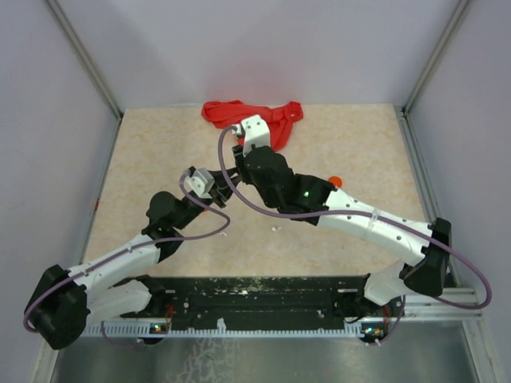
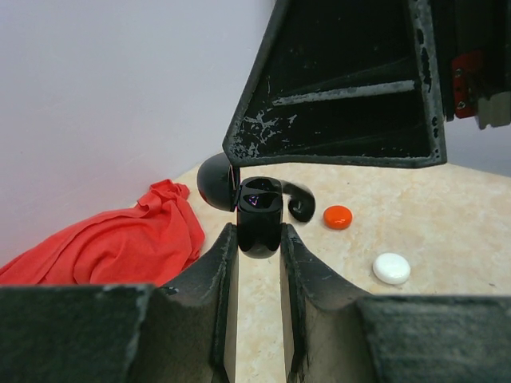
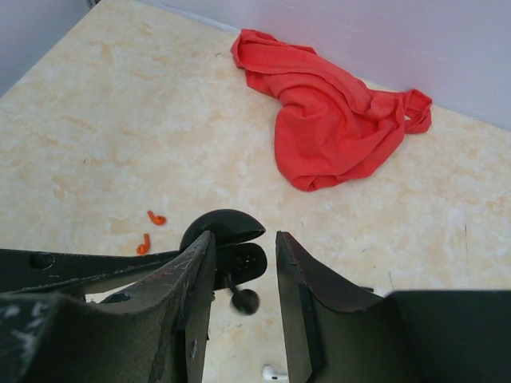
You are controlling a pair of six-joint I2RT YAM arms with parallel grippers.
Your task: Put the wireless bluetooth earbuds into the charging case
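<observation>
A glossy black charging case (image 2: 259, 215) is held upright between the fingertips of my left gripper, with its rounded lid raised behind. In the right wrist view the case (image 3: 239, 263) shows beside the fingertips of my right gripper, with a small dark, blurred piece just below it. A large black part of the right arm hangs over the case in the left wrist view. Whether the right fingers hold anything is unclear; they stand slightly apart. The two grippers meet near the middle of the table in the top view (image 1: 233, 171).
A crumpled red cloth (image 1: 255, 116) lies at the back. An orange disc (image 2: 338, 216), a white round piece (image 2: 391, 268) and small orange bits (image 3: 156, 217) lie on the pale table (image 1: 343, 136), which is otherwise mostly clear.
</observation>
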